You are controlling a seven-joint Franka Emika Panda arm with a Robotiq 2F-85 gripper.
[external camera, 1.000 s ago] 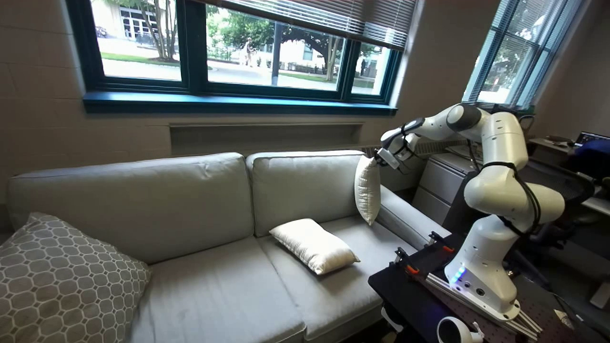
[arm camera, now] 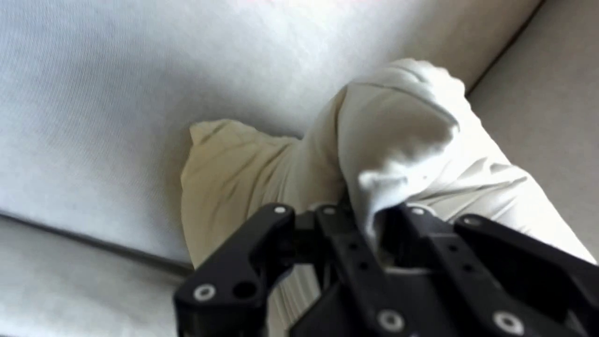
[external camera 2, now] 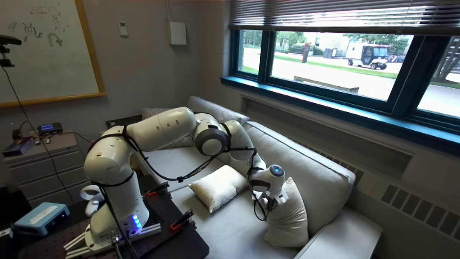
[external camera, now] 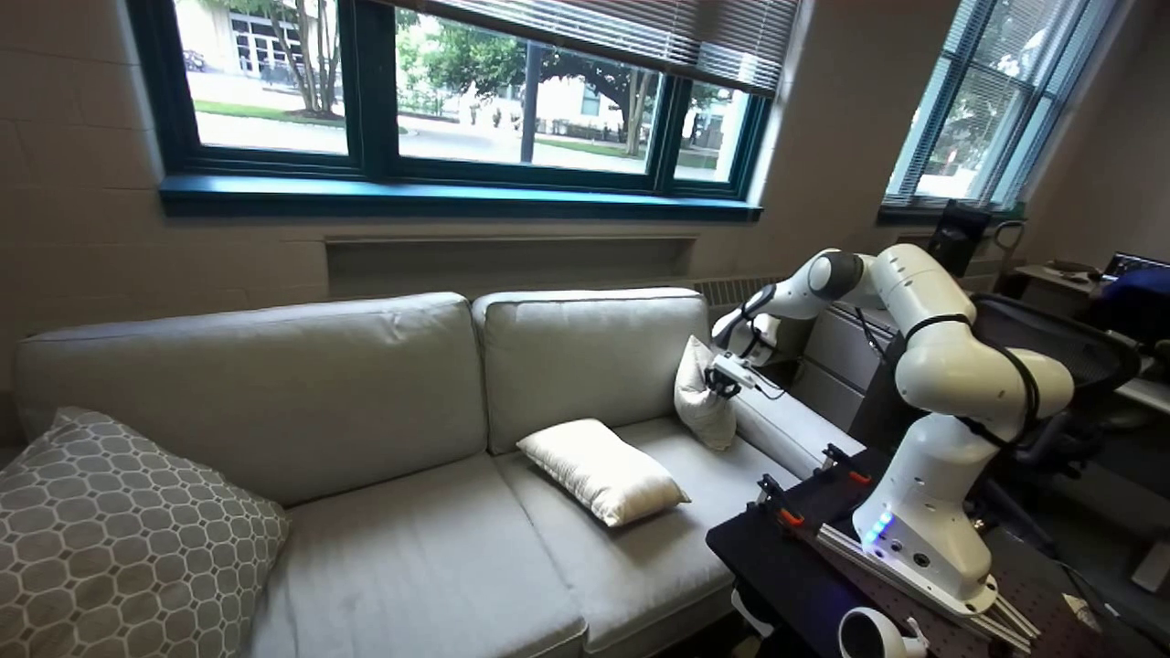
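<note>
A small cream pillow [external camera 2: 290,220] stands upright in the sofa's corner, against the backrest and close to the armrest. My gripper is shut on a folded part of this pillow, and the cloth bulges up between the dark fingers in the wrist view. In exterior view 1 the gripper [external camera: 724,378] sits at the pillow's side nearest the arm. A second cream pillow [external camera: 603,472] lies flat on the seat cushion, apart from the held one. Whether the held pillow's lower edge bears its weight on the seat is hard to tell.
The grey sofa [external camera: 395,548] has free seat room to the left. A patterned pillow [external camera: 132,537] leans at its far left end. The armrest [external camera: 784,428] is close beside the gripper. Orange-tipped clamps [external camera: 781,503] stick up from the black table's edge.
The arm has come down and slightly left in exterior view 1. The held pillow, which hung higher by its top, is now lower in the corner and bent around the gripper.
</note>
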